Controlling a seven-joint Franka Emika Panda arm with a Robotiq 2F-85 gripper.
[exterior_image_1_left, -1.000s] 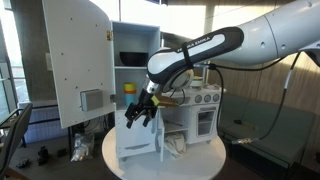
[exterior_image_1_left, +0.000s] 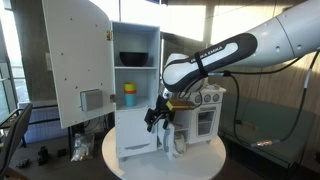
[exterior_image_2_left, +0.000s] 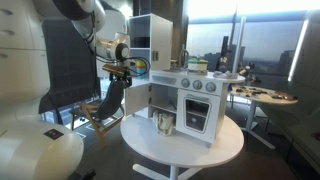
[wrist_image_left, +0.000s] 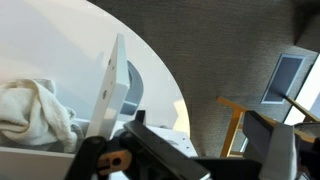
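My gripper (exterior_image_1_left: 158, 121) is open in front of the white play kitchen's lower cupboard, nothing visible between its fingers. In the wrist view, my gripper reaches past a small white door (wrist_image_left: 112, 85) that stands out from the cupboard. A grey part shows on that door's face. Exterior view 2 has the open lower door (exterior_image_2_left: 137, 98) at the unit's left side, below my gripper. A pale cloth (wrist_image_left: 35, 113) lies behind the door; the same cloth (exterior_image_2_left: 164, 123) sits at the cupboard opening. Whether a finger touches the door, I cannot tell.
The tall upper door (exterior_image_1_left: 78, 60) swings wide at left. A black bowl (exterior_image_1_left: 132, 58) and stacked coloured cups (exterior_image_1_left: 130, 93) stand on shelves. At right is the oven (exterior_image_2_left: 196, 114). The round white table (exterior_image_2_left: 228, 150) has bare room in front; a wooden chair (exterior_image_2_left: 103, 108) stands beyond it.
My gripper has shifted right, toward the oven side, and slightly lower. The small lower door seems to have swung right too, covering more of the cupboard opening.
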